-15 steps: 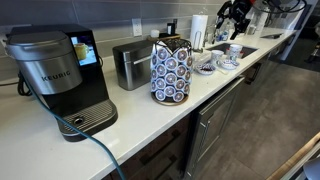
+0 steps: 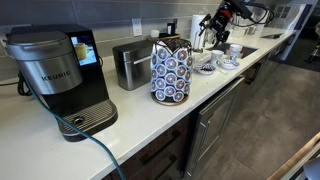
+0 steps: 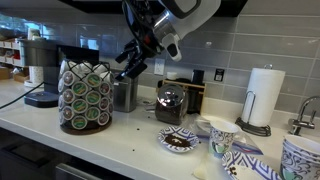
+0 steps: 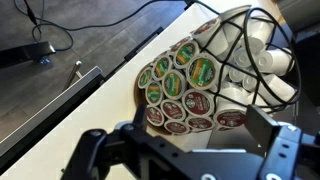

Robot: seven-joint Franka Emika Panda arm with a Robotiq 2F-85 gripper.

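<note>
A wire carousel (image 2: 171,72) packed with coffee pods stands on the white counter. In exterior view 2 the same carousel (image 3: 86,97) is at the left, and my gripper (image 3: 122,62) hangs in the air to its right, near the height of its top. From the wrist I look down on the pods (image 4: 200,72), whose lids are green, orange and dark red. Along the bottom of that view, my gripper has its fingers spread wide with nothing between them. A Keurig coffee maker (image 2: 62,80) stands left of the carousel in exterior view 1.
Close behind the carousel stands a stainless steel box (image 2: 133,63). A glass jar (image 3: 171,102), a patterned plate (image 3: 178,138), cups (image 3: 222,136) and a paper towel roll (image 3: 262,97) occupy the counter further along. Bare counter (image 3: 125,140) shows in front.
In exterior view 1 the arm and gripper have come leftward and slightly lower along the counter, nearer the carousel. The objects on the counter have not moved.
</note>
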